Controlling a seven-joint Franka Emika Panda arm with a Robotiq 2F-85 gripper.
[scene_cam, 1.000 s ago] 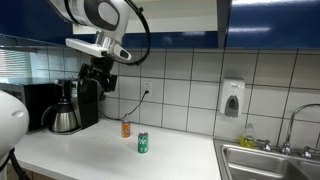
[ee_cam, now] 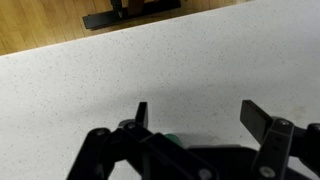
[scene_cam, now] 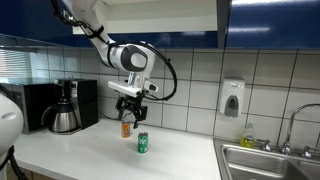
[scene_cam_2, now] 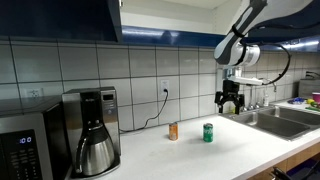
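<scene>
On the white counter stand two cans: a green can and an orange can, the orange one farther back and to the left. Both show in the second exterior view, the green can to the right of the orange can. My gripper hangs above the counter close to the cans, pointing down. In the wrist view its fingers are spread wide with nothing held between them, and a bit of green peeks out at the bottom, mostly hidden by the gripper.
A steel coffee carafe and dark appliances occupy the left end. At right are the sink, faucet and a soap bottle. A cable hangs from the wall outlet. The counter's front is clear.
The arm has come down and moved right, from high at the upper left to just above the cans. Both cans stand where they were.
</scene>
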